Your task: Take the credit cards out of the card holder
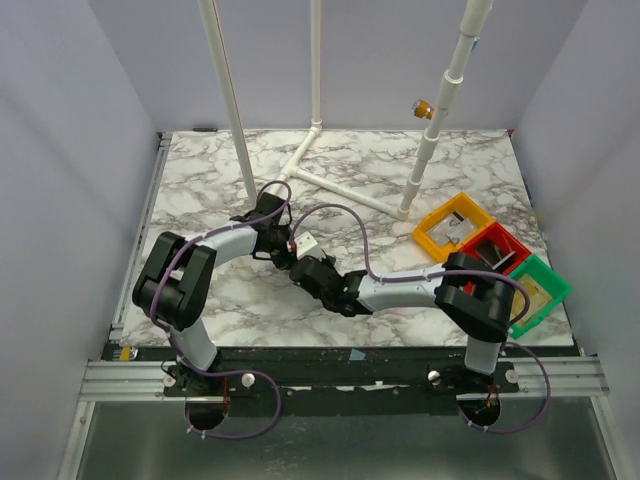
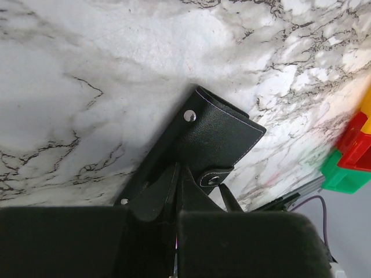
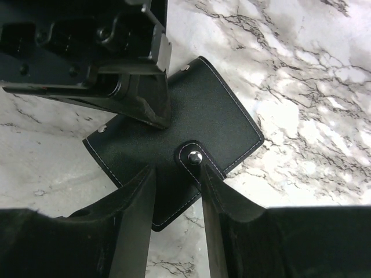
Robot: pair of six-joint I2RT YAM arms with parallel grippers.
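Note:
A black leather card holder (image 2: 214, 133) with white stitching, rivets and a snap strap (image 3: 196, 157) lies closed on the marble table, mostly hidden in the top view by both grippers. My left gripper is shut, its tips down on the holder beside the strap; nothing shows between its fingers. In the right wrist view its black body covers the holder's upper-left part. My right gripper stands open over the holder, its fingertips either side of the strap's lower part near the snap. No cards are visible.
Yellow (image 1: 433, 233), red (image 1: 510, 244) and green (image 1: 555, 285) bins stand at the table's right. White pipes (image 1: 350, 197) form a frame behind the arms. The front and left of the marble top are clear.

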